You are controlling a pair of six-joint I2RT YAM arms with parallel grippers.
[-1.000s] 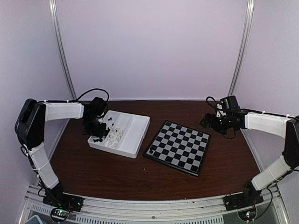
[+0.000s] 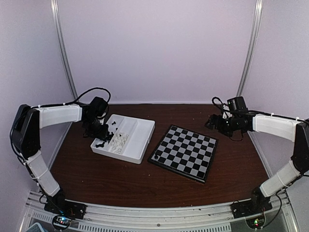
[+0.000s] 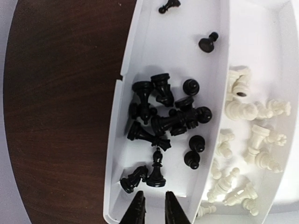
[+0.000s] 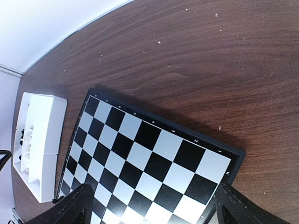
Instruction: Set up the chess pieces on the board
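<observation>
The white tray point(image 2: 140, 130) holds black pieces in its left compartment, seen up close in the left wrist view, such as a black pawn point(image 3: 208, 43), and white pieces point(image 3: 257, 140) alongside. My left gripper point(image 2: 101, 135) is over the black compartment, its fingertips narrowly apart; I cannot make out anything between them. The chessboard point(image 2: 182, 152) point(image 4: 140, 158) lies right of the tray, with a small dark piece point(image 2: 156, 156) on its left corner area. My right gripper point(image 2: 212, 123) hangs open and empty beside the board's back right.
The dark wooden table point(image 2: 145, 188) is clear in front of and behind the board. Pale walls point(image 2: 154, 58) enclose the back and sides.
My left gripper and arm now stand slightly farther back and left than about a second ago. The right arm has shifted very slightly.
</observation>
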